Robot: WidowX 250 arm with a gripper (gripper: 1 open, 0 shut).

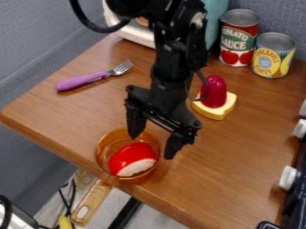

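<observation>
The black gripper (156,132) hangs over the right back of a copper pot (155,172), its fingers apart with nothing seen between them. A red and white round object (131,159) lies inside the pot, below and left of the fingertips. The pot sits at the table's front edge, its handle pointing toward the lower left.
A fork with purple handle (84,80) lies at left. A red object on a yellow base (216,106) stands right of the arm, two cans (274,55) at the back right. A dark appliance (293,197) lines the right edge. The table's middle right is clear.
</observation>
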